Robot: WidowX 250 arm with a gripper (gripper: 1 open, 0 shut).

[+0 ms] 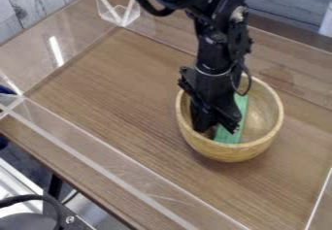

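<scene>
The black robot arm comes down from the top of the camera view, and its gripper [208,121] reaches into a round wooden bowl [247,148] on the right half of the table. Inside the bowl lies a flat green object [230,131], partly hidden behind the gripper. The gripper's fingertips are dark and hard to make out against the bowl's shaded inside; whether anything is between them does not show.
The wooden table [104,98] is mostly bare to the left, with a clear plastic holder at the back left and clear tape strips along its left part. A light wall stands at the back right, and a black cable lies at the bottom left.
</scene>
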